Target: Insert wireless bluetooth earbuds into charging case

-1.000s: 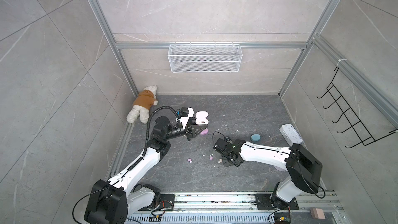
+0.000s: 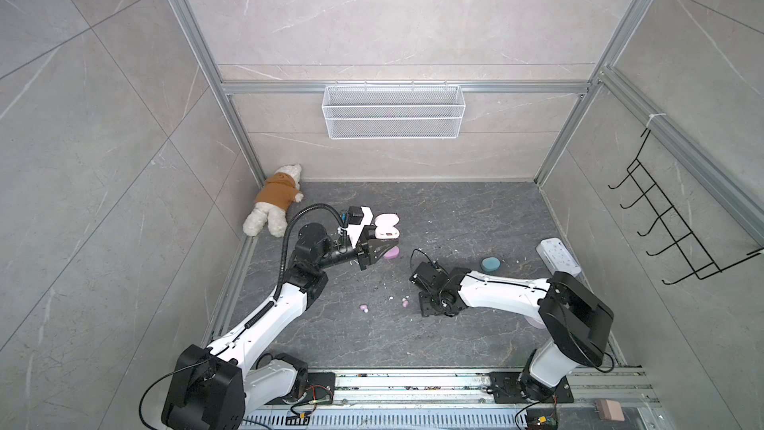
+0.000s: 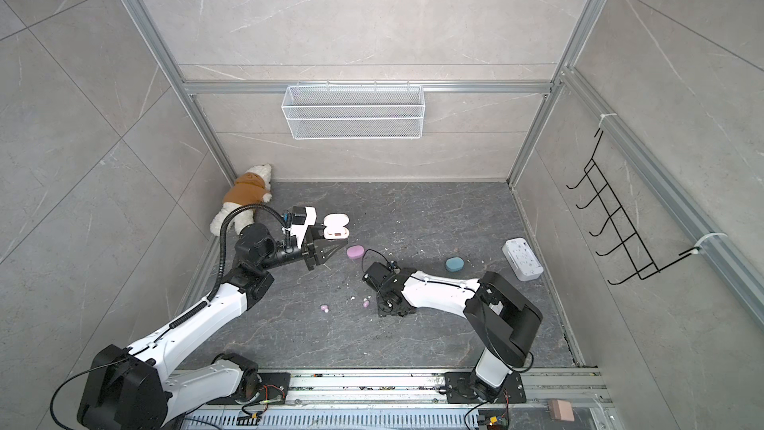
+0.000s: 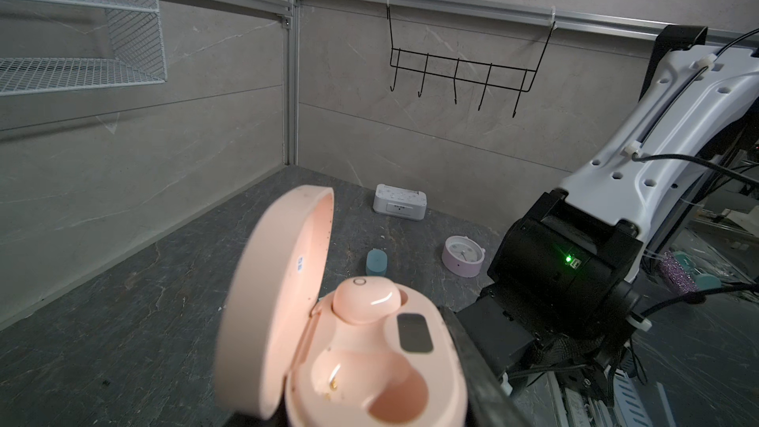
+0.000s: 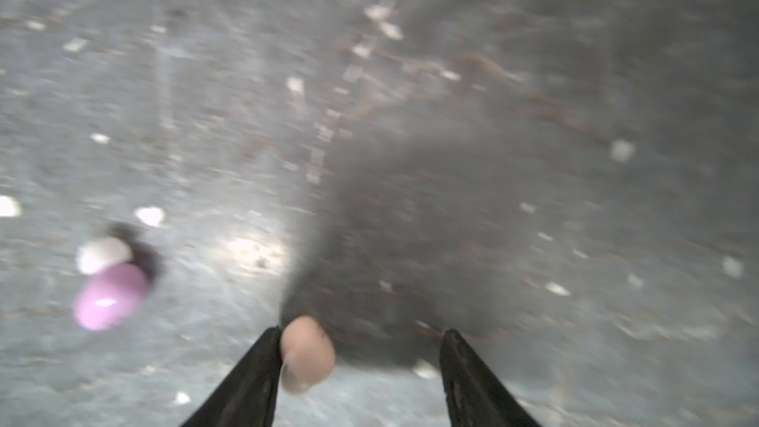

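Note:
My left gripper [image 2: 378,243] holds the open pink charging case [image 4: 371,383] up over the middle of the table; in the left wrist view one earbud [image 4: 365,299] sits in it and the other cavity is empty. Low at the table, my right gripper is part open, with a pale pink earbud [image 5: 306,352] beside its left finger, touching or nearly so. A purple-and-white earbud [image 5: 109,294] lies further left on the table. The right wrist view is blurred.
A purple round alarm clock [image 3: 355,251], teal case [image 3: 454,263] and white power strip [image 3: 522,258] lie on the table. A teddy bear [image 2: 274,199] sits back left; a wire basket [image 2: 393,111] hangs on the back wall. The back middle is clear.
My right gripper and arm have shifted slightly around the small pieces on the table, a little leftward. The left arm with the case has stayed still.

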